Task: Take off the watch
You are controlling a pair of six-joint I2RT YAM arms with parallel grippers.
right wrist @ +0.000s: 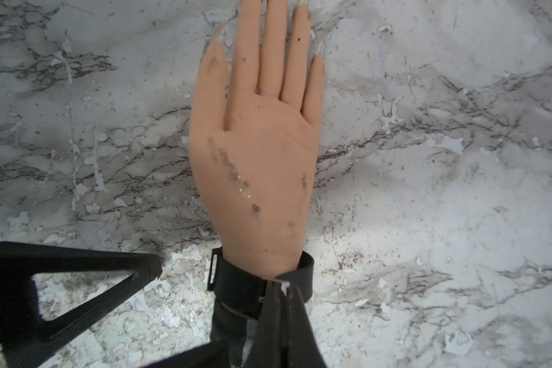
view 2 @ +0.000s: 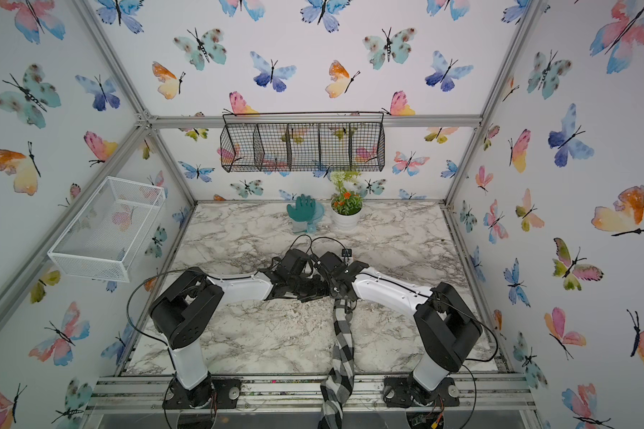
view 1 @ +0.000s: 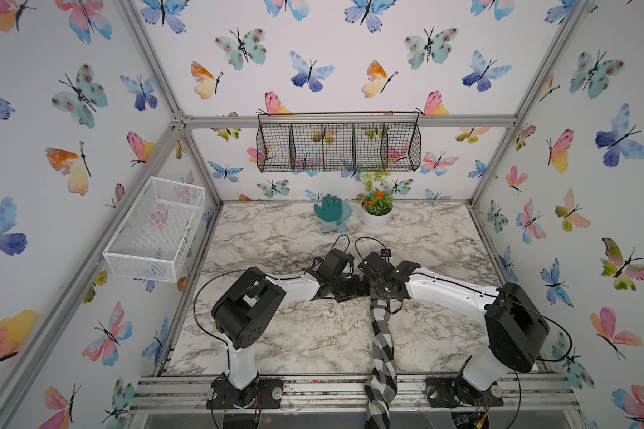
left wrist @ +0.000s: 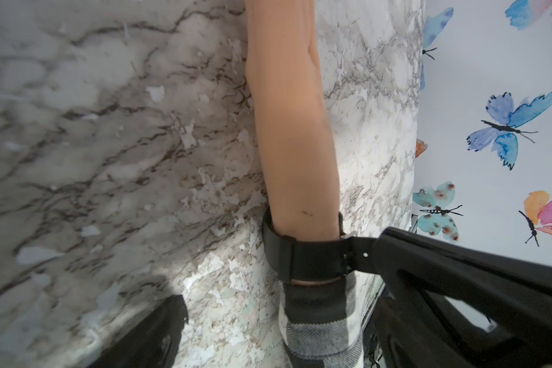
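Observation:
A black watch strap circles the wrist of a mannequin hand (right wrist: 260,159), which lies palm up on the marble table in the right wrist view. Its forearm wears a black-and-white checked sleeve (view 1: 383,343). My right gripper is shut, its tips at the strap's palm side; in the left wrist view they meet the band near its holes. Whether the strap is pinched between them, I cannot tell. My left gripper stands open, its fingers spread to either side of the wrist, nothing gripped. No watch face shows.
Both grippers work close together over the wrist. At the back stand a potted plant (view 1: 376,207) and a teal hand-shaped item (view 1: 329,208). A wire basket (view 1: 338,148) hangs behind, a white basket (view 1: 154,228) at left. The table's front left is bare.

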